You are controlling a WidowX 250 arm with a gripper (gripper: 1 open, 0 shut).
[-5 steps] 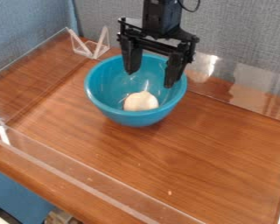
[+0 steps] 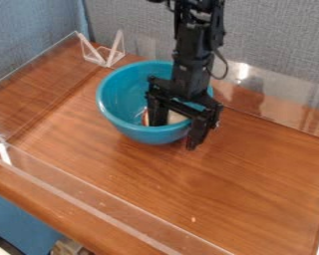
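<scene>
My black gripper [image 2: 178, 112] reaches down from the top into a blue bowl [image 2: 121, 98] on the wooden table [image 2: 189, 194]. It is open, its fingers low inside and over the right side of the bowl. A pale round object [image 2: 173, 118] in the bowl is mostly hidden behind the gripper, so I cannot tell whether the fingers touch it.
A clear plastic triangular piece [image 2: 100, 52] stands at the back left near the grey padded walls. The table's front and right are clear. A clear strip runs along the left front edge.
The gripper has descended from above the bowl into it, now covering much of the pale object.
</scene>
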